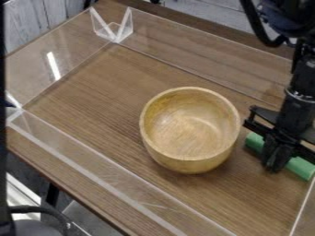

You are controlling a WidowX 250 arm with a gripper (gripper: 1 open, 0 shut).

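My black gripper (275, 157) is down at the right, over a green rectangular block (297, 169) that lies on the wooden table. The fingertips sit on or just above the block and cover part of it. Whether anything is between them is hidden. A round wooden bowl (189, 111) stands empty just left of the gripper.
The wooden table (92, 111) is mostly clear left of and behind the bowl. A clear plastic piece (113, 26) stands at the back left. A dark object (31, 224) shows at the lower left edge.
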